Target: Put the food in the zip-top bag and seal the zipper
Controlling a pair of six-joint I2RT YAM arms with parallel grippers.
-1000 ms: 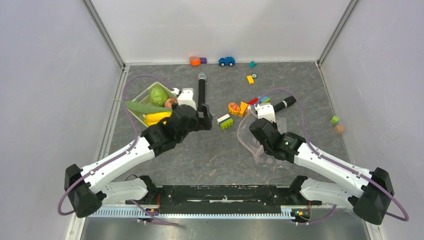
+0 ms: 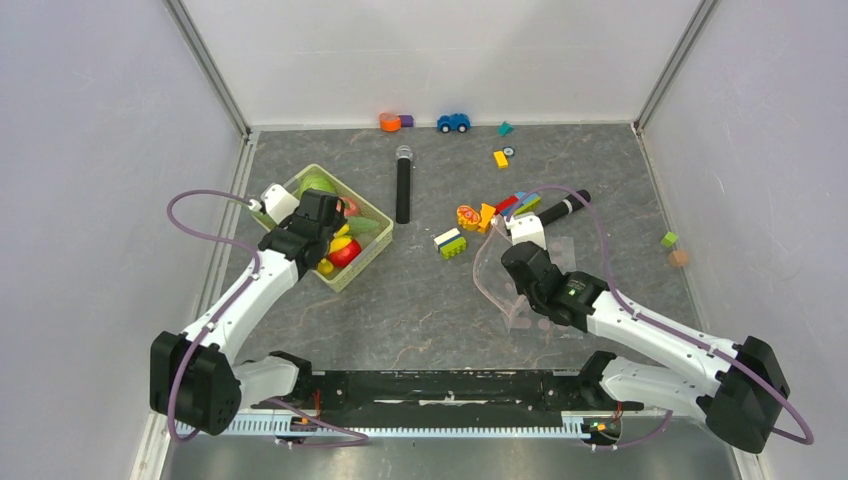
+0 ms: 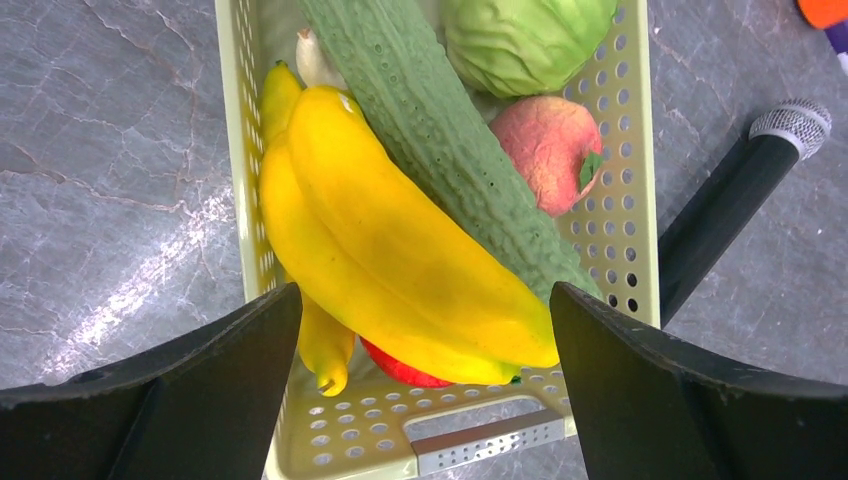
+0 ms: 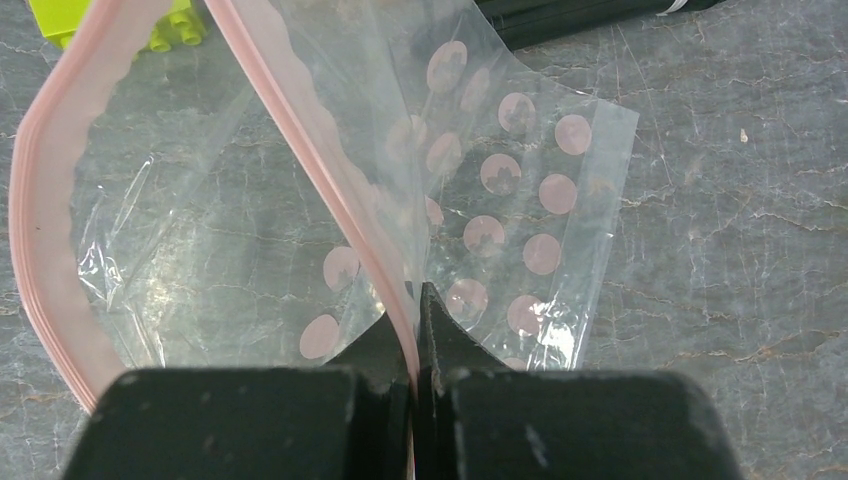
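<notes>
My left gripper hangs open over a pale green basket [image 3: 640,120] of food: yellow bananas [image 3: 390,240] between and below its fingers, a cucumber [image 3: 450,140], a cabbage [image 3: 530,40], a peach [image 3: 540,150] and a red item [image 3: 390,365] under the bananas. On the right, the clear zip bag [image 4: 180,250] with pink zipper edges stands spread open, its spotted bottom lying on the table. My right gripper is shut on one pink zipper edge of it.
Microphones [image 2: 403,190] lie beside the basket and behind the bag. Toy blocks [image 2: 450,243] and other toys sit in the middle and along the back. The front middle of the table is clear.
My left gripper has swung left from the table's middle to over the basket and is slightly lower in the top view. The right arm has shifted very slightly.
</notes>
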